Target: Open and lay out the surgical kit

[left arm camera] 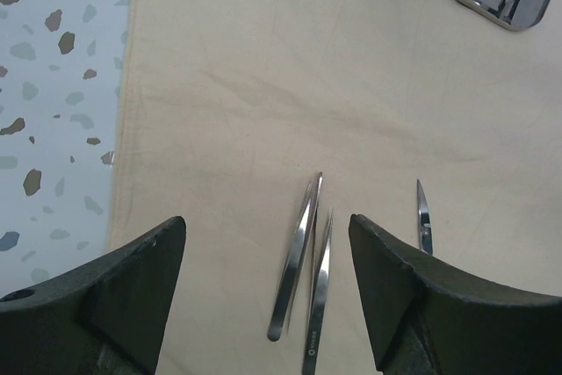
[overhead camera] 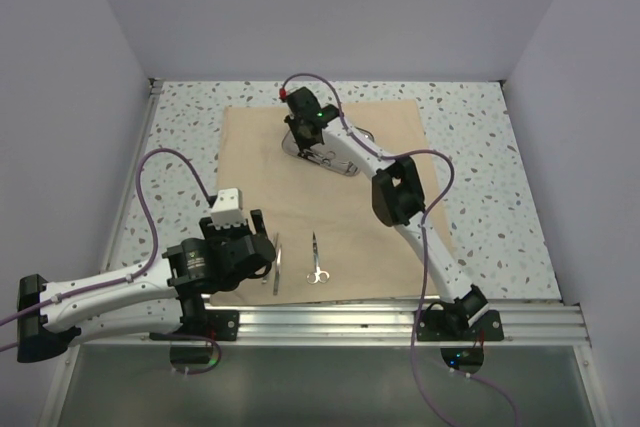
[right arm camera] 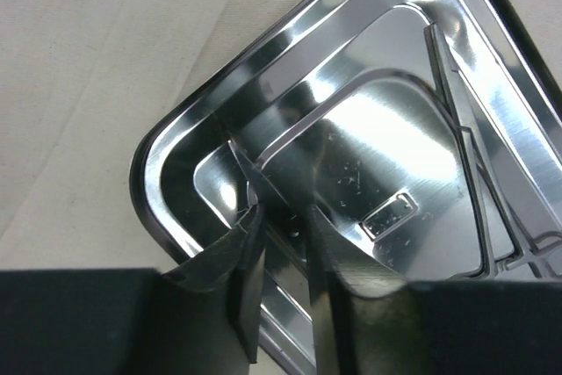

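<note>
The steel tray (right arm camera: 395, 138) lies at the back of the tan cloth (overhead camera: 260, 197). My right gripper (overhead camera: 298, 137) is down at its left end; in the right wrist view its fingertips (right arm camera: 255, 221) straddle a thin instrument (right arm camera: 246, 164) near the tray's side, part open, grasp unclear. Other instruments (right arm camera: 465, 155) lie in the tray. My left gripper stands open over the front left of the cloth, above two tweezers (left arm camera: 294, 265). Scissors (overhead camera: 318, 272) lie to their right.
Speckled table (overhead camera: 480, 187) surrounds the cloth, with walls on both sides. The middle of the cloth between tray and laid-out instruments is clear.
</note>
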